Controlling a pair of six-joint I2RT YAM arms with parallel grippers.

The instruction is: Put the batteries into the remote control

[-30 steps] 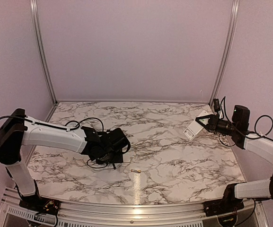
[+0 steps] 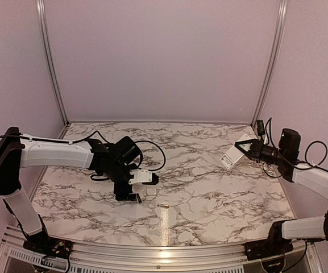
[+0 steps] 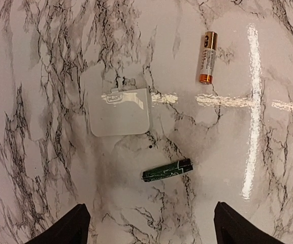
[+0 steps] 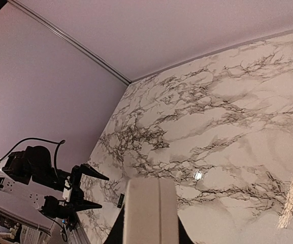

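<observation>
A green-and-black battery (image 3: 167, 170) lies on the marble table below my left gripper, whose fingers are parted with nothing between them. An orange-tipped battery (image 3: 207, 57) lies farther off, also visible in the top view (image 2: 163, 206). The translucent battery cover (image 3: 119, 116) lies beside them. At the right, my right gripper (image 2: 243, 145) is shut on the white remote control (image 2: 231, 156), holding it raised and tilted; in the right wrist view the remote (image 4: 150, 208) hides most of the fingers.
The marble table (image 2: 192, 216) is mostly clear in the middle and at the back. Walls close it in at the back and sides, and a metal rail (image 2: 198, 249) runs along the front edge.
Over the last second my left arm has shifted and turned. The right arm and remote have hardly moved.
</observation>
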